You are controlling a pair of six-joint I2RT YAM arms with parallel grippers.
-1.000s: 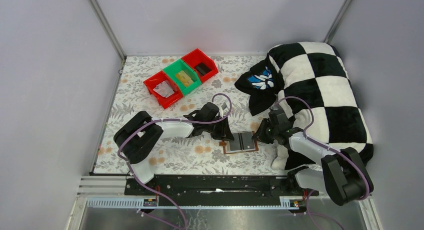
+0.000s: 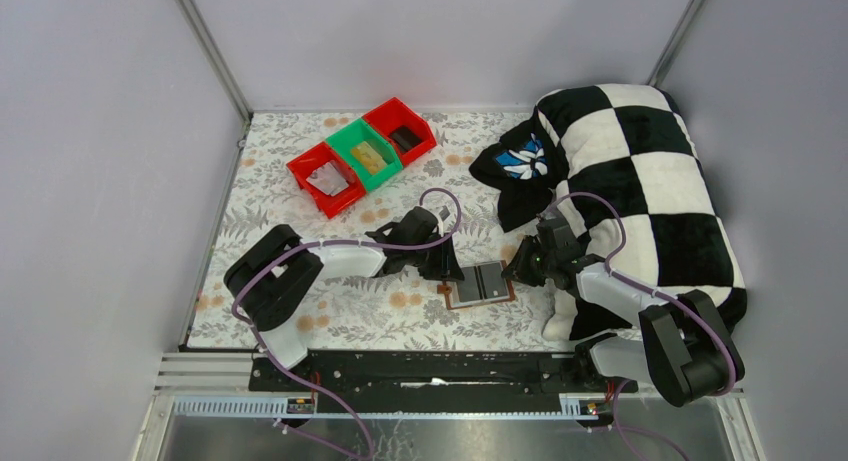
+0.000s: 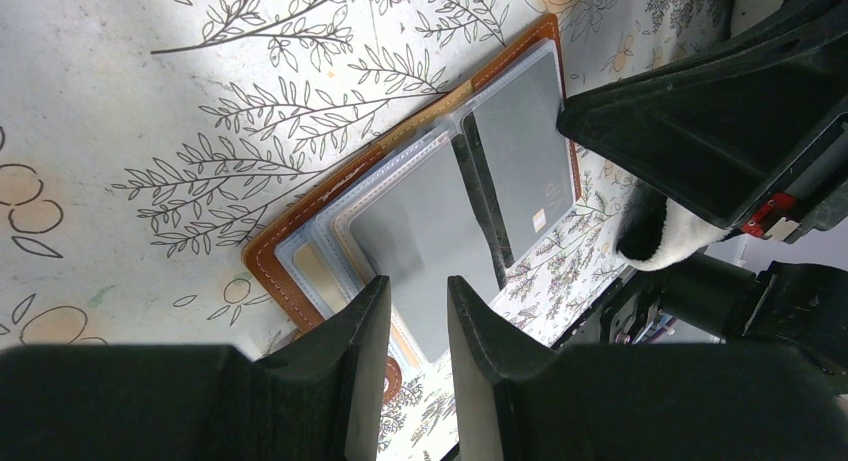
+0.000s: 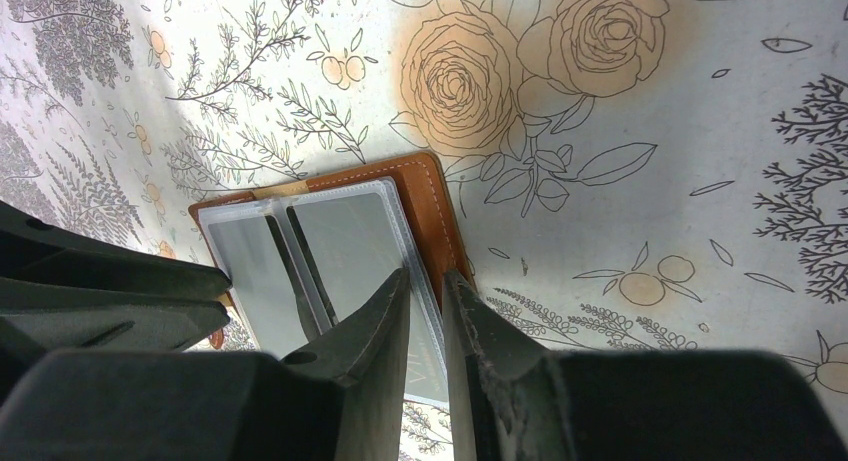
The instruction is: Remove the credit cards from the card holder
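Note:
A brown leather card holder point(image 2: 480, 285) lies open on the patterned table between my grippers, its clear sleeves point(image 3: 420, 231) showing grey inserts. My left gripper hovers at the holder's left end, fingers slightly apart over the sleeve edges, nothing seen between them. My right gripper is at the other end, its narrowly parted fingertips on the sleeve edge beside the leather border point(image 4: 432, 203). Whether anything is gripped there is unclear.
Red and green bins point(image 2: 363, 183) with small items stand at the back left. A large checkered cushion point(image 2: 680, 181) and dark cloth point(image 2: 500, 171) fill the right side. The left of the table is mostly clear.
Both grippers have shifted very slightly at the holder's ends; the holder stays in nearly the same place.

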